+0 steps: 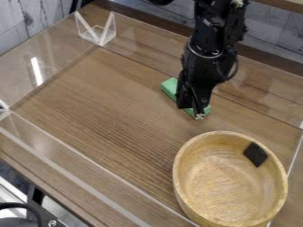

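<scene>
My black gripper [194, 96] reaches down from the top centre, its tips low over a green block [174, 90] that lies on the wooden table. The fingertips are at the block's front half and partly hide it. The gripper looks shut; whether anything is between the fingers cannot be seen clearly.
A round tan container [228, 200] with a black patch on its rim fills the lower right. A clear plastic object [98, 33] sits at the back left. The left and middle of the table [101, 115] are otherwise clear, with a transparent edge strip along the left.
</scene>
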